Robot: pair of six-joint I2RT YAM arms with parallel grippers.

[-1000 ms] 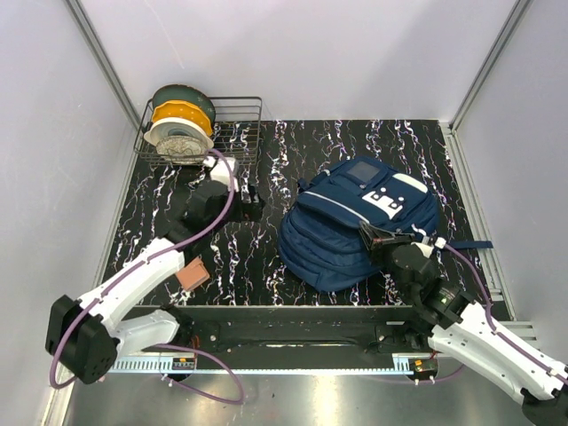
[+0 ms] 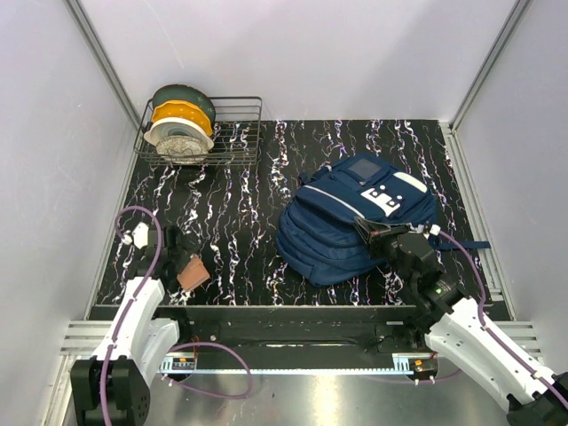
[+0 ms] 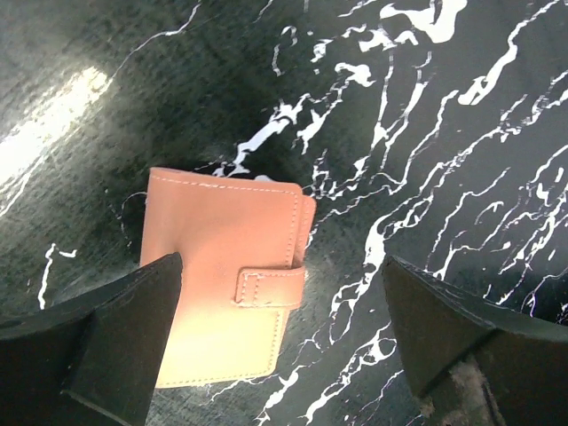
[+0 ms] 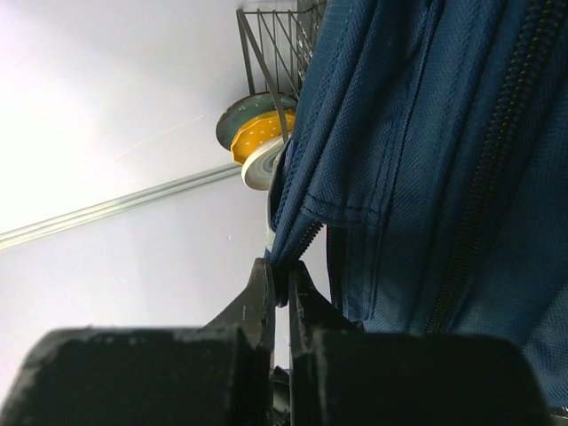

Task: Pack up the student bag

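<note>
A navy student bag [image 2: 337,217] lies on its side on the right half of the black marbled table. My right gripper is shut on the edge of the bag's fabric, beside a zipper; the cloth shows pinched at its fingertips. On the left front of the table lies a small tan notebook [image 2: 193,273] with a strap. Over it stands my left gripper, open, its two fingers apart and nothing between them. In the left wrist view the notebook [image 3: 222,275] lies flat, nearer the left finger [image 3: 133,328].
A wire dish rack [image 2: 235,133] holding several plates [image 2: 182,111] stands at the back left. Between the bag and the notebook the table [image 2: 244,231] is clear. A dark strap [image 2: 466,244] trails to the right of the bag.
My left arm has swung left and toward the front, from near the dish rack to the notebook. The right gripper and the bag have barely shifted.
</note>
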